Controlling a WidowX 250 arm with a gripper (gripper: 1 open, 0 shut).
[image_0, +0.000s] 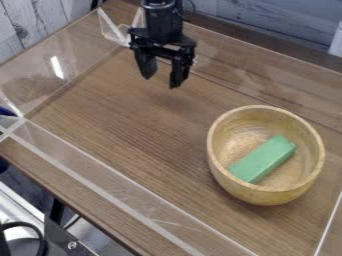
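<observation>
My black gripper (163, 62) is at the top centre of the camera view, its two fingers apart and pointing down over bare wooden table (120, 130). I see nothing between them. A round cream bowl (230, 132) at the lower right holds a green block (262, 158), well away from the gripper.
Most of the wooden surface left of the bowl and below the gripper is clear. A dark cable lies at the bottom left corner, and clear plastic edging shows at the left.
</observation>
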